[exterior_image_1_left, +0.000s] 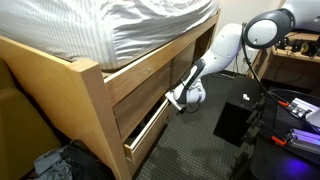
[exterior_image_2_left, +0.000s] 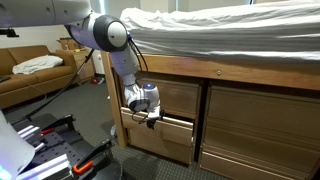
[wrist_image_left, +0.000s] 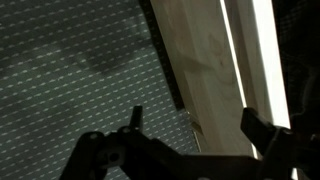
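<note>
A wooden drawer (exterior_image_1_left: 150, 138) under the bed stands partly pulled out, and a dark gap shows behind its front panel. In exterior view 2 the drawer front (exterior_image_2_left: 168, 142) is the left one of the row. My gripper is open, its two dark fingertips wide apart. In the wrist view the drawer's front panel (wrist_image_left: 208, 75) and its pale top edge run between and beneath them. One fingertip (wrist_image_left: 136, 118) is over the floor side, the other (wrist_image_left: 254, 122) over the drawer's top edge. Whether either touches the wood cannot be told.
The bed frame (exterior_image_1_left: 90, 105) and white mattress (exterior_image_2_left: 230, 25) rise behind and above the drawer. Dark carpet (wrist_image_left: 80, 90) lies in front, mostly clear. A black box-like object (exterior_image_1_left: 234, 121) stands on the floor to the right.
</note>
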